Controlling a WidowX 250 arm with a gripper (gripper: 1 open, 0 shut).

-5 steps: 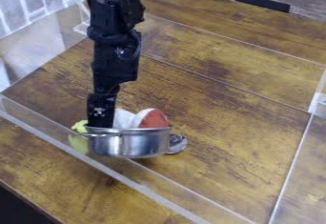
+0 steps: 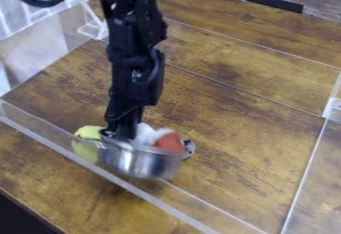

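My gripper reaches down from the top of the view into a shiny metal pot near the front of the wooden table. Inside the pot a red and white object shows at the right. A yellow-green object is at the pot's left edge. The fingertips are hidden at the pot, so I cannot tell whether they hold anything.
Clear plastic walls border the wooden table at the left, front and right. The table's middle and back are bare.
The arm has shifted slightly, and less of the white and red object shows above the pot's rim than about a second ago. The pot's angle has changed.
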